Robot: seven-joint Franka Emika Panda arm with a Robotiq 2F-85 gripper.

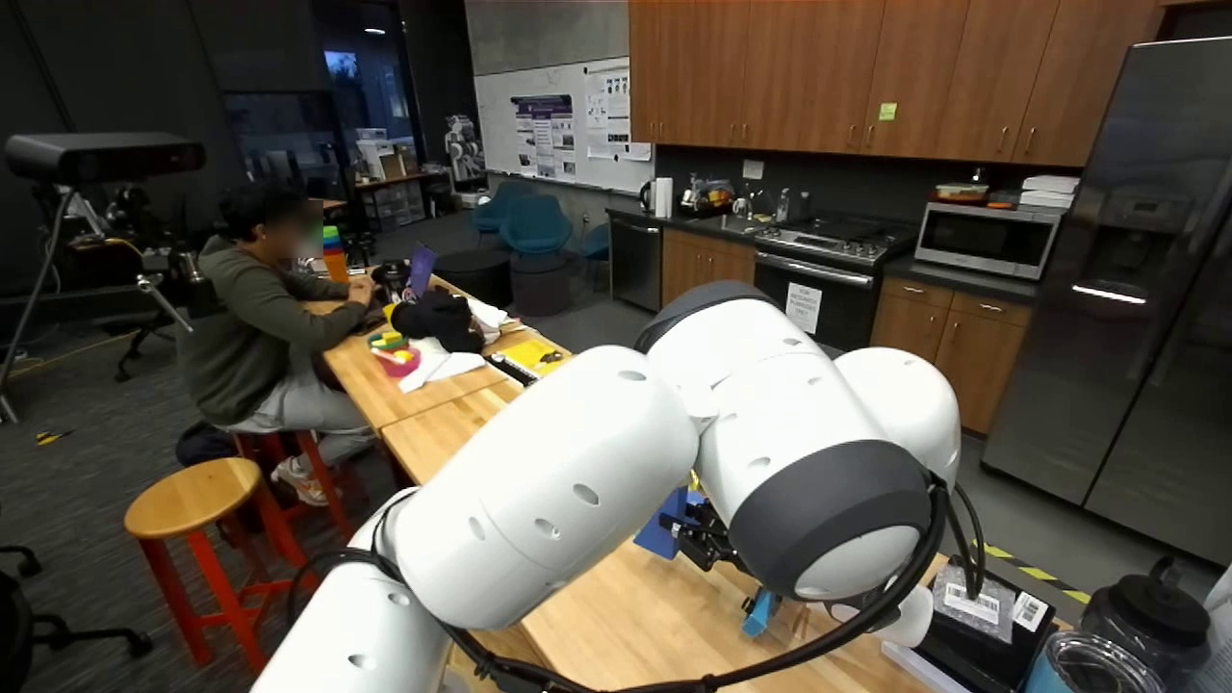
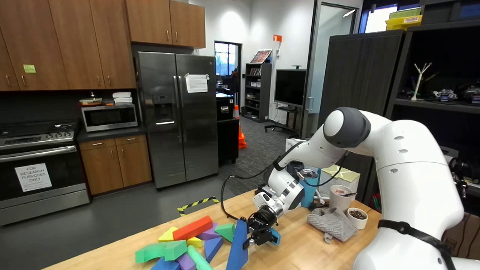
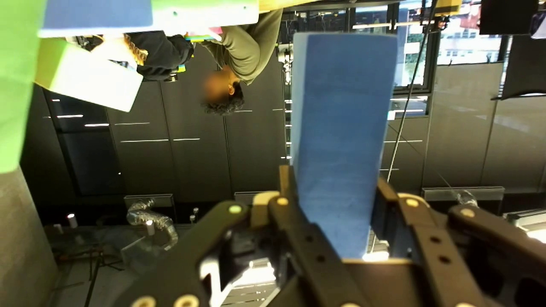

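Note:
A long blue block [image 3: 345, 117] stands between the two fingers of my gripper, which is shut on it. In exterior view 2 the same blue block [image 2: 238, 247] is tilted upright at the right side of the block pile, with my gripper [image 2: 250, 243] at its right face. Whether its lower end touches the table cannot be told. Exterior view 1 shows only part of the blue block [image 1: 661, 526] and of my gripper [image 1: 681, 531], as the arm covers most of the pile.
Loose blocks lie close to the left: a red block [image 2: 192, 227], a green arch [image 2: 150, 252], a teal cylinder [image 2: 198, 258] and several others. A grey cloth [image 2: 330, 223], a small white cup [image 2: 357, 216] and a blue tumbler [image 2: 309, 186] stand to the right.

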